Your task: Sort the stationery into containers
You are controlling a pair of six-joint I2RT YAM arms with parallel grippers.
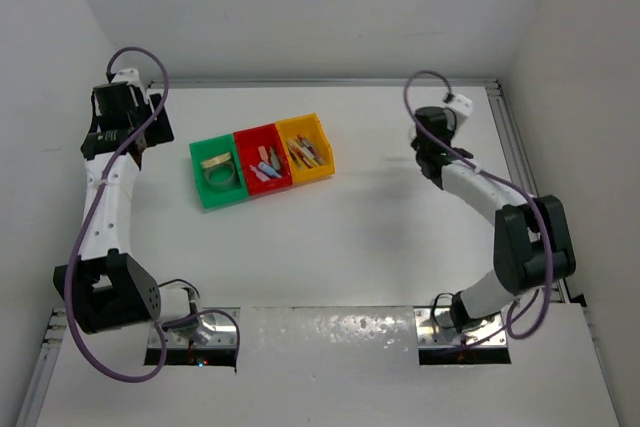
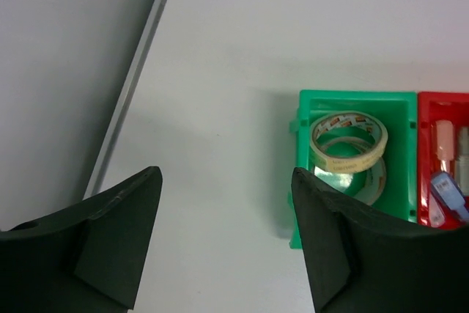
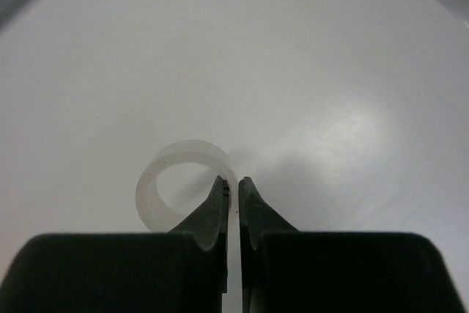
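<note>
A translucent white tape ring (image 3: 149,196) is pinched by its right wall in my right gripper, whose fingertips are almost together; a motion blur lies over that view. From above, the right gripper (image 1: 418,142) is at the right of the table, and the ring can hardly be made out there. Far off at the left edge, my left gripper stands open and empty. A green container (image 2: 399,126) holds cream tape rolls (image 2: 350,165). Joined to it are a red container (image 1: 252,135) and a yellow container (image 1: 316,175).
Small pink and blue items (image 1: 268,169) lie in the red section, and several pens or sticks (image 1: 306,152) in the yellow one. White table (image 1: 360,227) lies bare between the containers and the right arm. Metal rails (image 1: 330,82) border the table.
</note>
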